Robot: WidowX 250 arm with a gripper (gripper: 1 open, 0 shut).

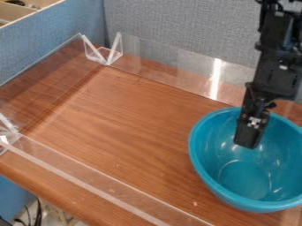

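A large teal bowl (pixel 234 177) sits at the right of the wooden table. My black gripper (pixel 249 128) reaches down from the upper right into the back part of the bowl, its tip inside the rim. The bowl's inside looks empty apart from the gripper. The fingertips are dark and small, and I cannot make out how far apart they stand.
The wooden table (pixel 106 132) is clear on the left and middle, bordered by low clear plastic walls with white corner brackets (pixel 102 55). A grey padded wall stands behind, a blue one at the left.
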